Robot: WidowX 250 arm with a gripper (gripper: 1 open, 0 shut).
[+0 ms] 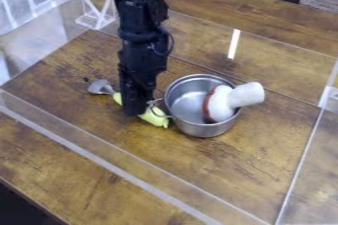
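My black gripper (140, 106) points down over a pale yellow-green object (154, 116) lying on the wooden table (79, 160), just left of a steel pot (205, 121). The fingertips are dark and partly hard to separate from the object; the gripper looks shut, and I see nothing clearly held. A white cylindrical object (240, 95) with a red band rests tilted in the pot. A small silver item (101, 88) lies to the left of the gripper.
Clear panels run along the table's left and right sides. The wood at the front and at the back right is mostly bare.
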